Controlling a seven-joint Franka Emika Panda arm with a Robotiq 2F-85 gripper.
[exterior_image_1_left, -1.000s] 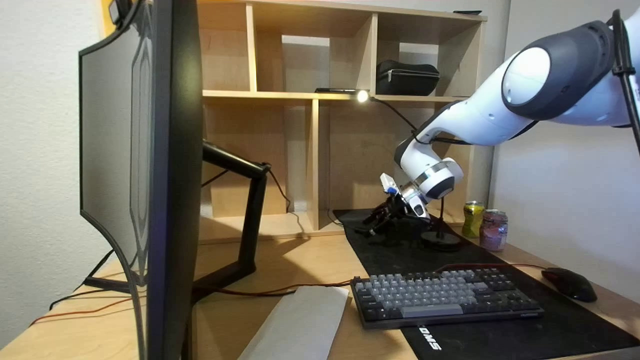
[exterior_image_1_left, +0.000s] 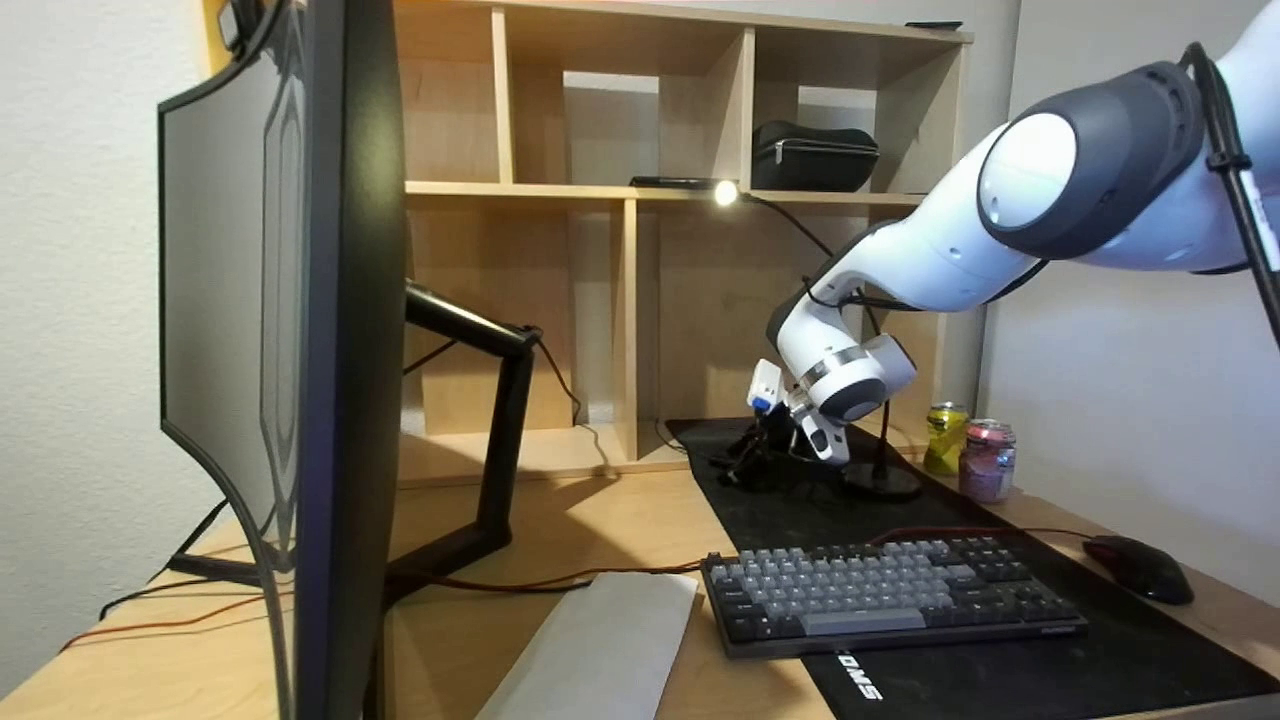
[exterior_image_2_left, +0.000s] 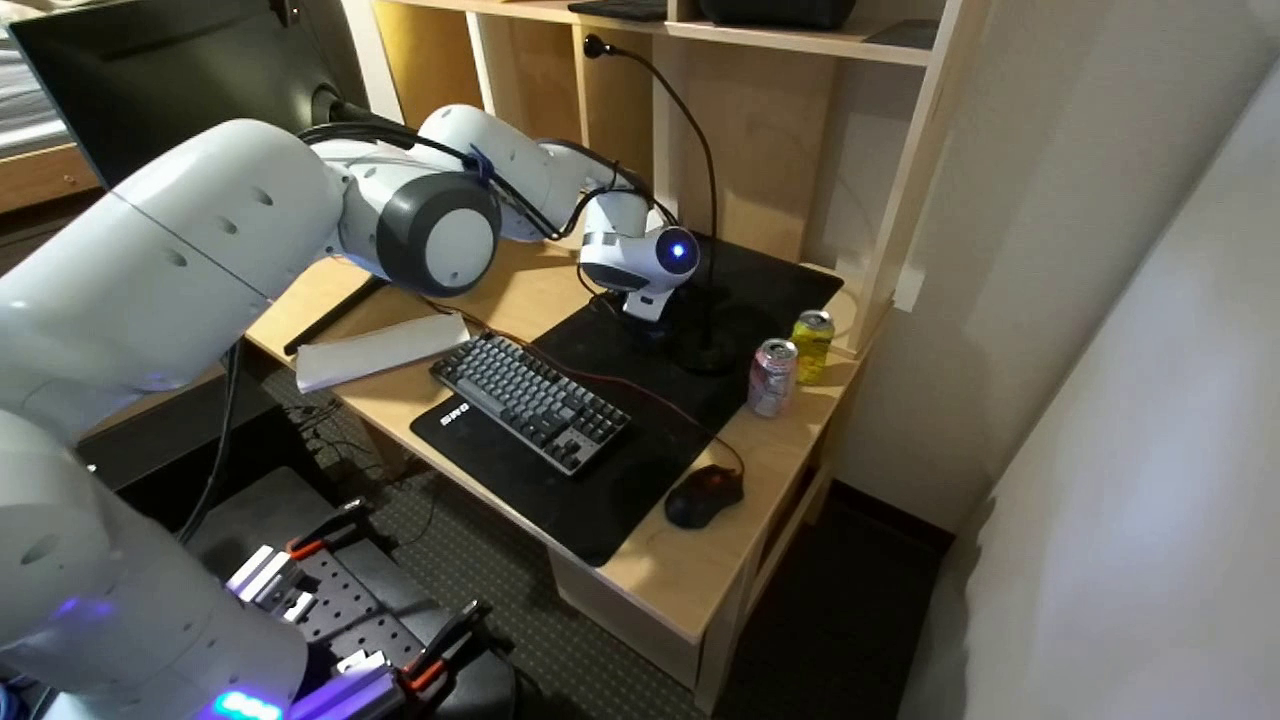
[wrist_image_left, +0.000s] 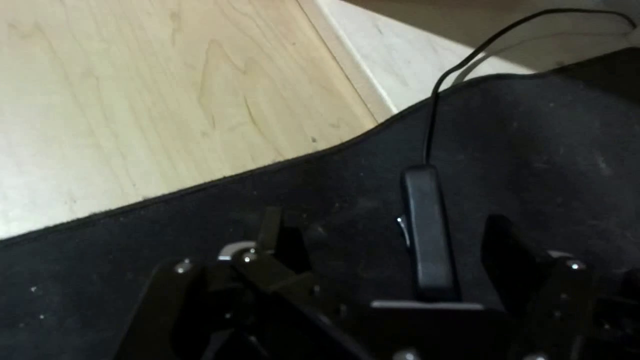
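Note:
In the wrist view a black inline cord switch (wrist_image_left: 429, 234) lies on the black desk mat (wrist_image_left: 348, 204), its thin cable (wrist_image_left: 456, 66) running up to the back of the desk. My gripper is open, one finger (wrist_image_left: 279, 240) left of the switch and the other finger (wrist_image_left: 507, 258) to its right. The switch sits nearer the right finger, and nothing is gripped. Its lower end is partly hidden by the gripper body. In exterior view 1 the dark fingers are low over the mat's far end, hard to tell from it.
Close beside the gripper stands a gooseneck lamp (exterior_image_2_left: 710, 180). Two cans, yellow (exterior_image_1_left: 947, 438) and pink (exterior_image_1_left: 987, 461), are at the right edge. A keyboard (exterior_image_1_left: 888, 594) and a mouse (exterior_image_1_left: 1137, 568) occupy the front; a large monitor (exterior_image_1_left: 348, 360) is at left. Shelves (exterior_image_1_left: 624, 324) rise behind.
The arm has shifted a little to the left and lower in exterior view 1, and the gripper has turned to point more steeply downward. The desk items have stayed in place.

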